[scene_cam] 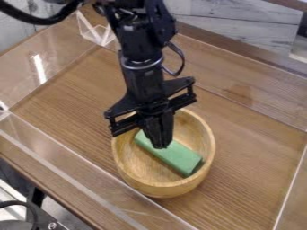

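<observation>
My black gripper (149, 118) hangs over a round light wooden bowl (161, 183), its fingertips low above the bowl's back part. Inside the bowl lies a green rectangular block (177, 158), slanting from upper left to lower right, its upper end partly under the gripper. The gripper looks shut, with nothing seen between its fingers; the block lies below it.
The wooden table (246, 162) is clear to the right, and a small clear plastic object stands at the back left. A pale wall stands behind. A clear plastic strip runs along the left front, with a black cable at the lower left corner.
</observation>
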